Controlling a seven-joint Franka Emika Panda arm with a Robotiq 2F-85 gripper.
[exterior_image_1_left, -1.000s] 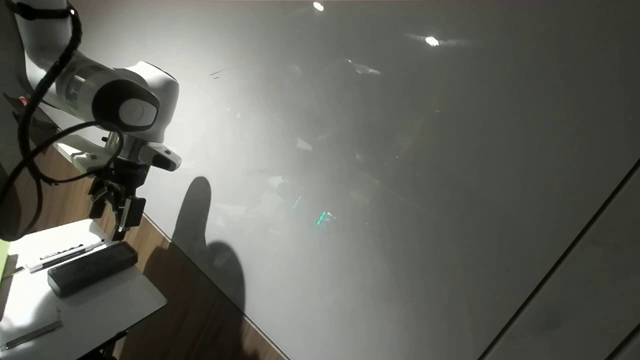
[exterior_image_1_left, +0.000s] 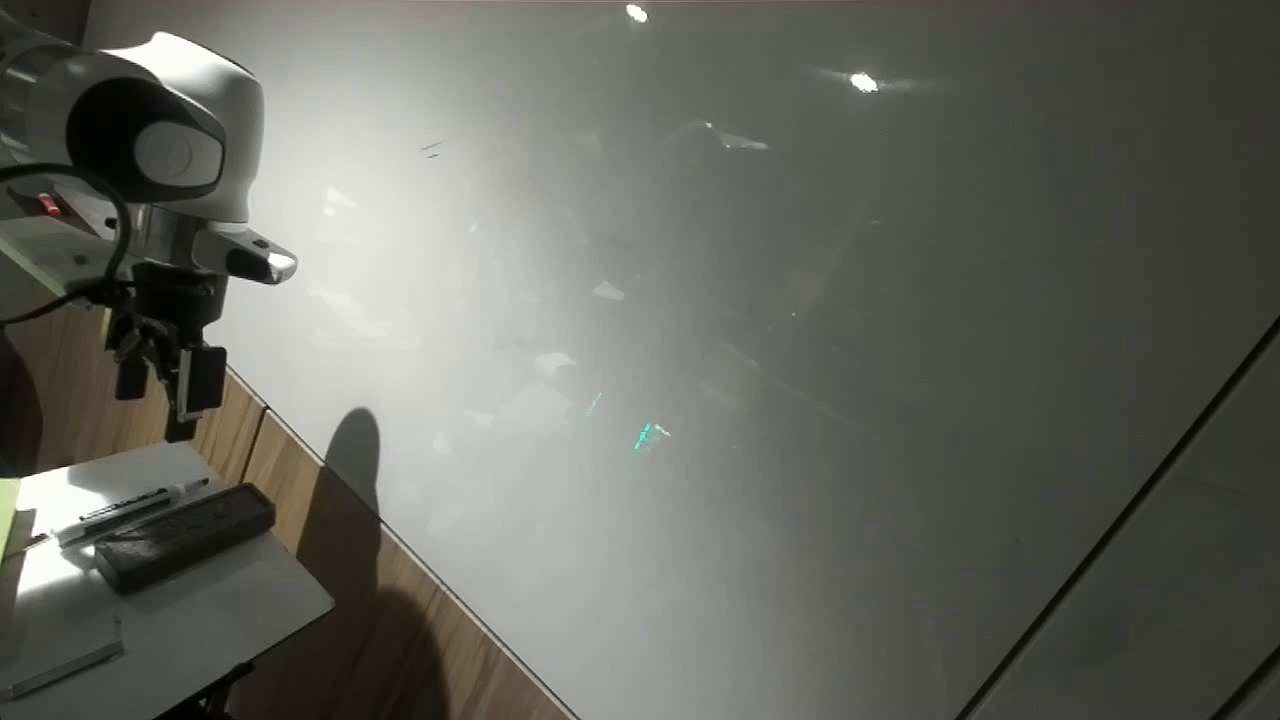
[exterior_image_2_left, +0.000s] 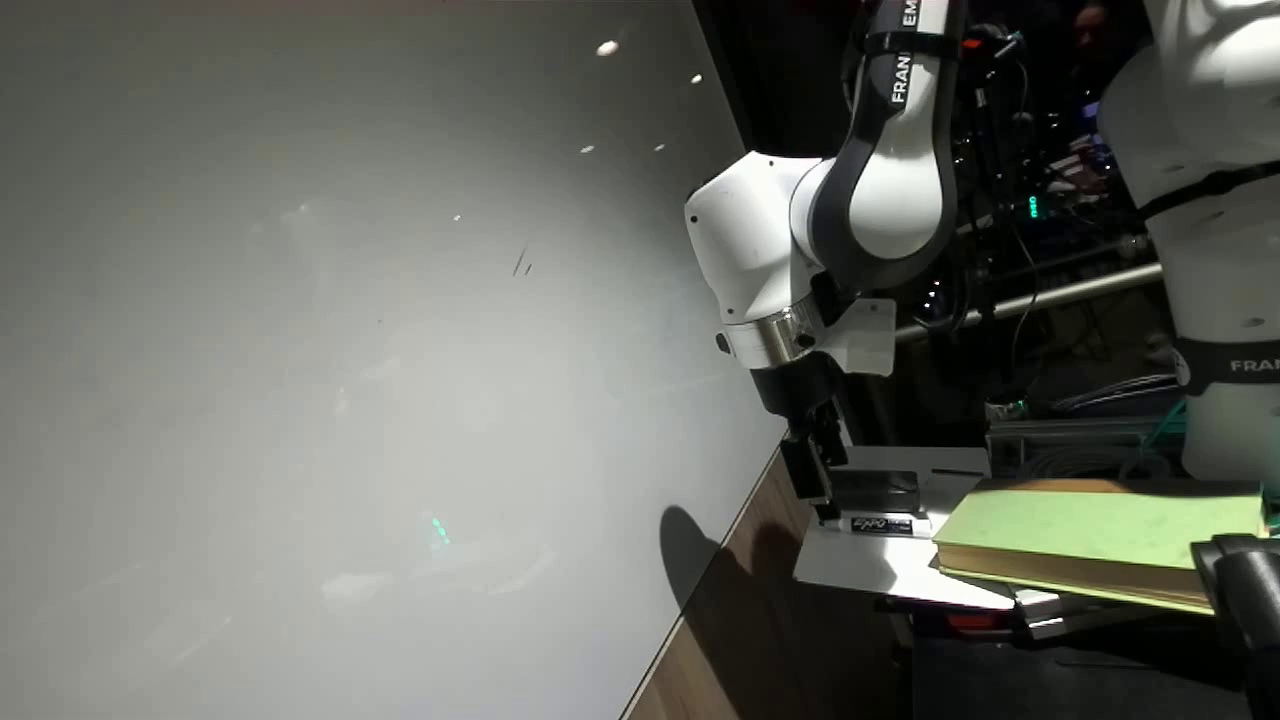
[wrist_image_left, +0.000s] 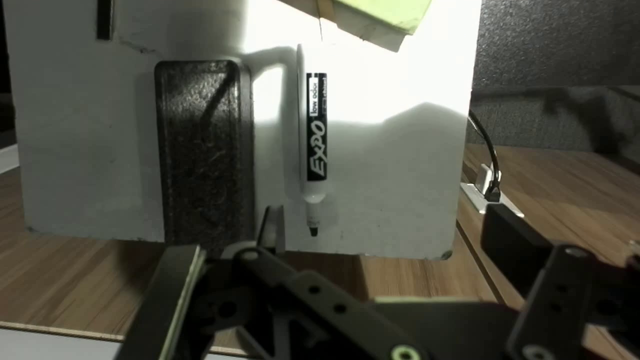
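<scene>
A white Expo marker (wrist_image_left: 316, 138) with a black label lies on a small white board (wrist_image_left: 384, 198); its dark tip (wrist_image_left: 313, 231) points toward my gripper in the wrist view. Beside it rests a long black eraser (wrist_image_left: 204, 150), parallel and a little apart. Above the board's far edge in exterior view 1 hangs my gripper (exterior_image_1_left: 166, 386), fingers down. It is open and holds nothing. The large whiteboard (exterior_image_1_left: 780, 360) fills most of both exterior views and carries two short dark strokes (exterior_image_1_left: 432, 150).
A book with a light green cover (exterior_image_2_left: 1104, 524) overlaps one edge of the small board. A thin dark bar (exterior_image_1_left: 66, 670) lies near another edge. Wood panelling (exterior_image_1_left: 306, 480) borders the whiteboard. A cable plug (wrist_image_left: 492, 189) shows at right in the wrist view.
In exterior view 1 my arm and gripper have moved left and somewhat up. The wall shadows have shifted. The marker and eraser have stayed put.
</scene>
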